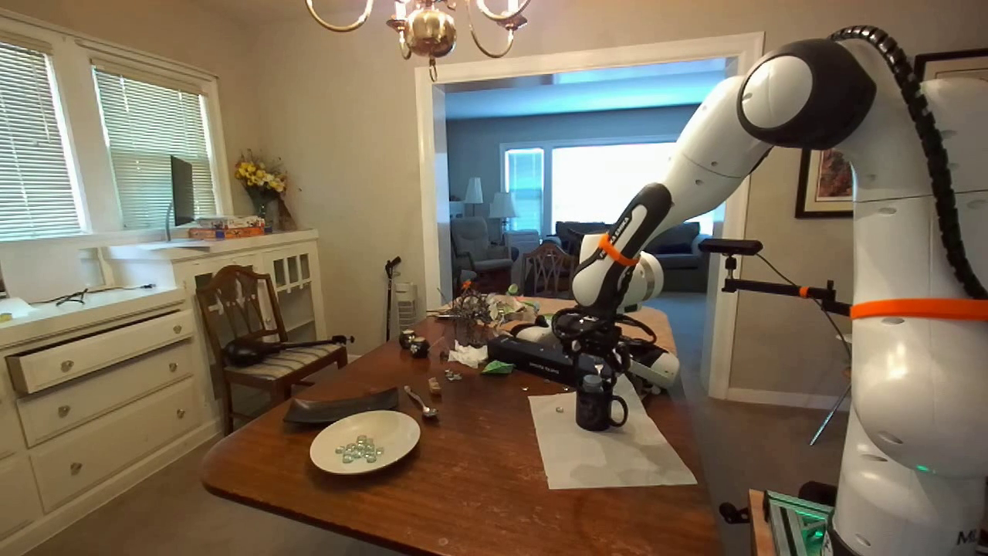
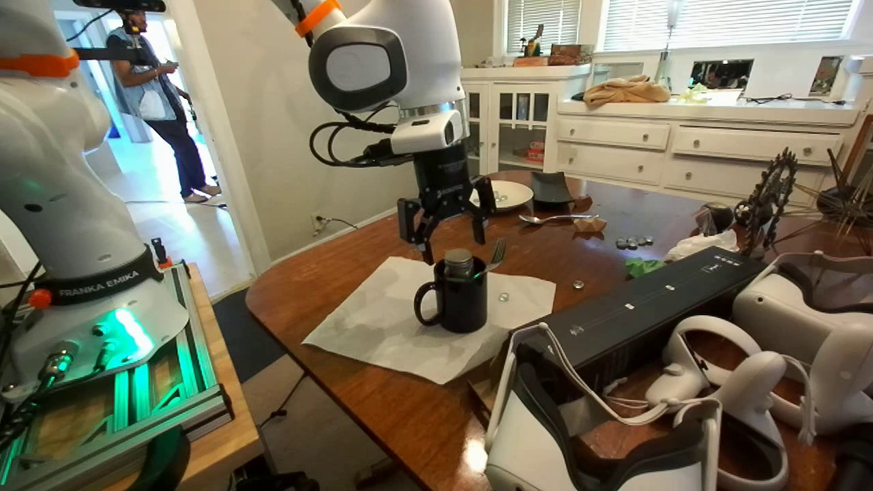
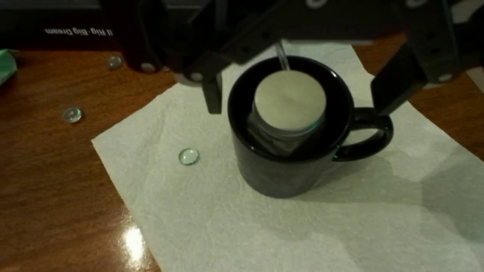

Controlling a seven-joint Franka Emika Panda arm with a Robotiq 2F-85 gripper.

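A black mug stands upright on a white paper sheet, its handle to the right in the wrist view. Inside it sits a glass jar with a pale round lid, and a fork leans out over the rim in exterior view 2. Above the mug hangs my gripper, fingers wide apart and nothing between them. In the wrist view the fingers appear on either side of the mug's opening. Exterior view 1 shows the gripper close over the mug, partly overlapping it.
A glass bead lies on the paper. Along one side runs a long black box, with white headsets nearby. A white plate of glass beads, a dark tray and a spoon rest farther off.
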